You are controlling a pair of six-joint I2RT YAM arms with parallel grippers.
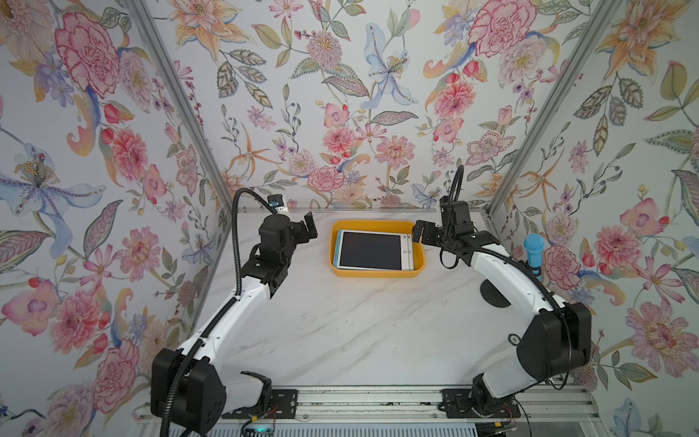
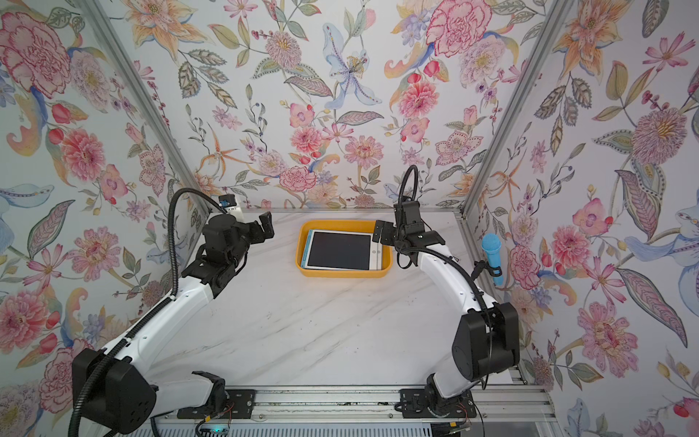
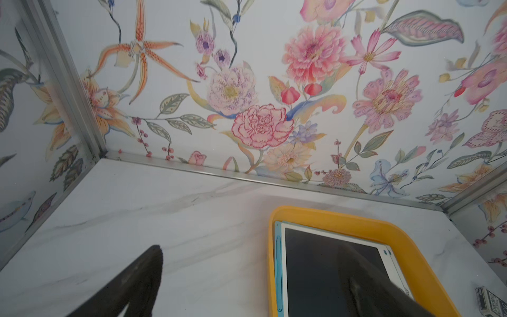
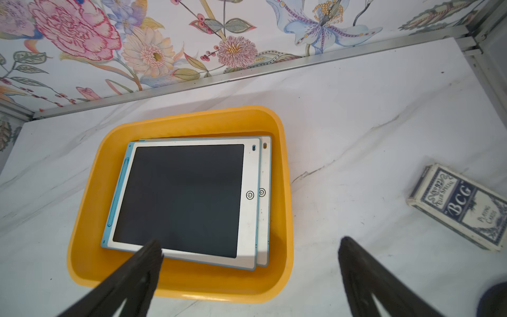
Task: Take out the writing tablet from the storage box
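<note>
In the right wrist view, two writing tablets lie stacked inside the yellow storage box. The upper tablet point(image 4: 184, 200) has a dark screen, a white frame and a blue left edge; the lower tablet point(image 4: 265, 227) shows only along its right side. The storage box point(image 4: 287, 211) sits flat near the back of the table. My left gripper point(image 1: 300, 226) stands open and empty, to the left of the box. At the box's right end, above the table, my right gripper point(image 1: 424, 233) is open too, with nothing between its fingers.
A playing-card box point(image 4: 459, 206) lies on the table right of the storage box. A blue microphone point(image 1: 533, 247) is held at the right wall, near a dark round thing point(image 1: 496, 292) on the table. The table's front middle is bare.
</note>
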